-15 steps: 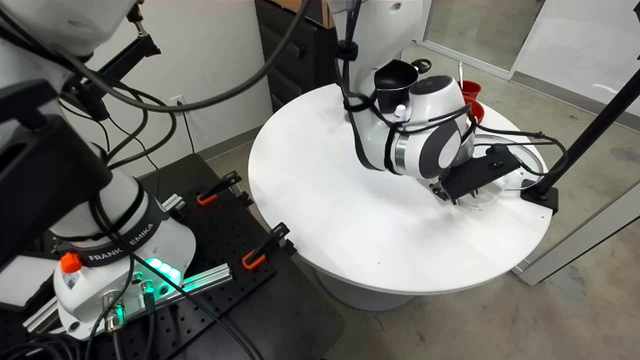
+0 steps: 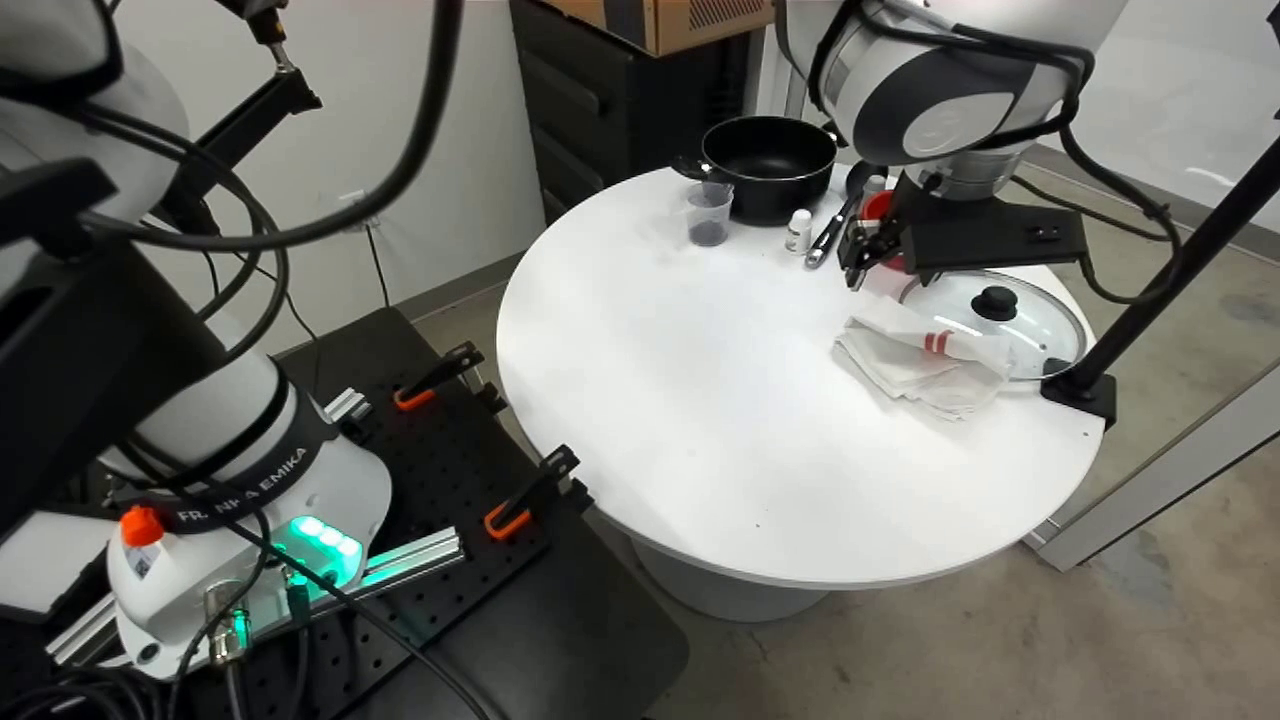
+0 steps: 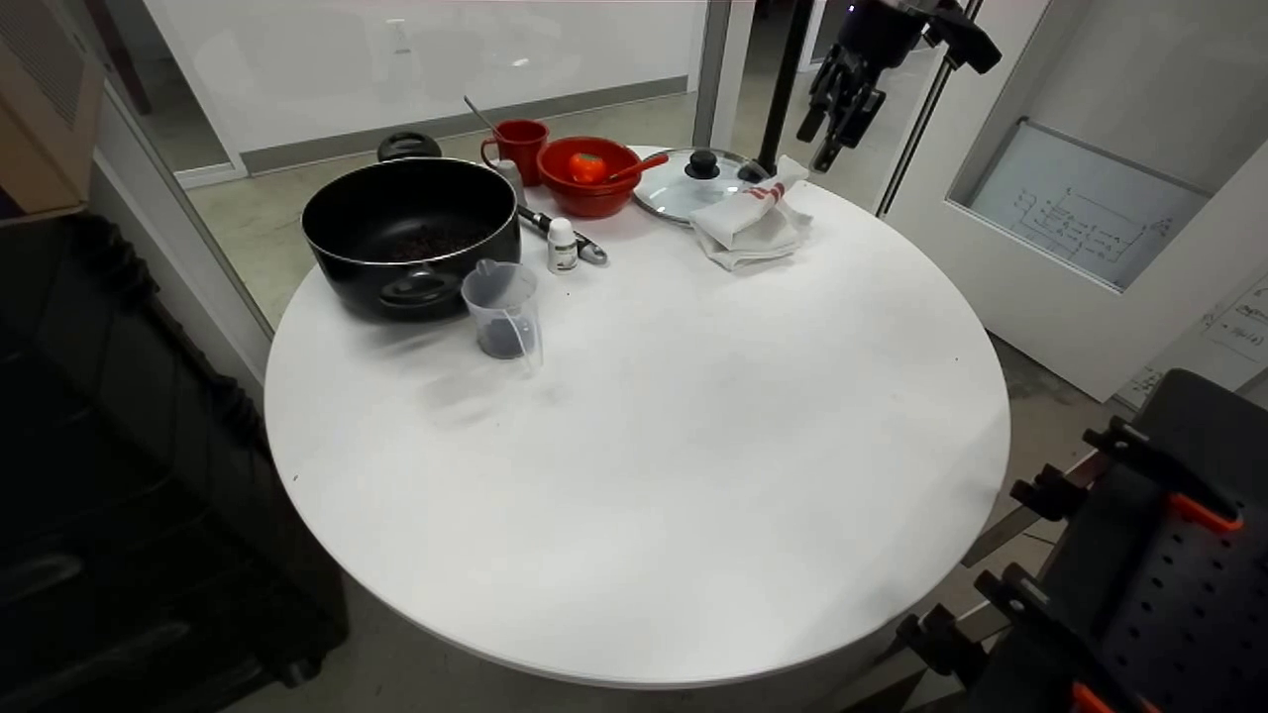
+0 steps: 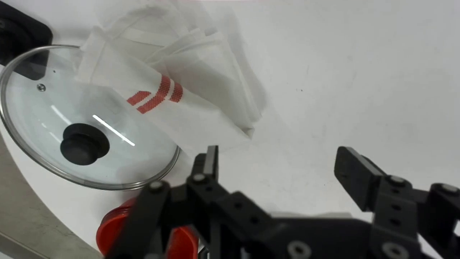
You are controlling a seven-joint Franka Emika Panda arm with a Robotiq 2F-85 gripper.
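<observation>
A folded white cloth (image 4: pixel 202 82) with red stripes lies at the table's edge, partly over the glass lid (image 4: pixel 116 159) with its black knob. High above the tabletop, my gripper stands open, with only bare white surface showing between its fingers. The same gripper (image 3: pixel 834 125) hangs in the air beyond the cloth (image 3: pixel 751 220) in the second exterior view. From the first exterior view it is over the area near the red dishes, clear of the cloth (image 2: pixel 924 354).
A black pot (image 3: pixel 410 238), a clear measuring cup (image 3: pixel 501 311), a small white bottle (image 3: pixel 562 246), a red mug (image 3: pixel 520 145) and a red bowl (image 3: pixel 588 178) holding a tomato stand along one side. A black pole (image 2: pixel 1182 258) rises beside the lid. The tabletop's middle is clear.
The arm has risen and drawn away from the cloth, toward the red dishes. The cloth, covered by the gripper before, now shows plainly on the table and lid.
</observation>
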